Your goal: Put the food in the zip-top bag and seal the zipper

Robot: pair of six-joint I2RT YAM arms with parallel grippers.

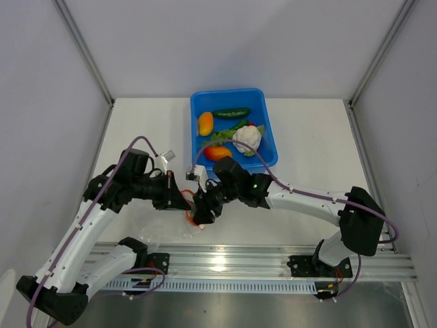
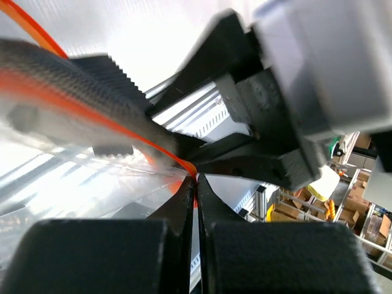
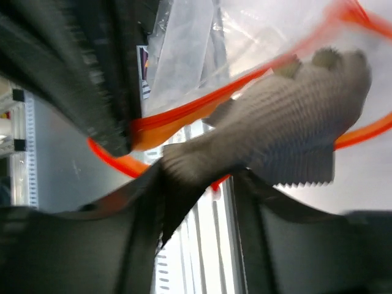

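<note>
A grey fish (image 3: pixel 294 116) with dark fins lies at the mouth of the clear zip bag (image 1: pixel 164 225), whose orange zipper (image 2: pixel 30 24) loops around it. My left gripper is shut, pinching the orange zipper edge between its fingertips. My right gripper is close beside it at the fish's tail, part of which sits between its blurred fingers; whether it grips the tail is unclear. In the top view both grippers meet below the blue bin and hide much of the fish.
A blue bin (image 1: pixel 198 102) at the back holds a cucumber, mango, cauliflower and several other items of produce. The white table (image 1: pixel 314 137) is clear to the right and at the back left. The metal rail (image 1: pixel 225 266) runs along the front edge.
</note>
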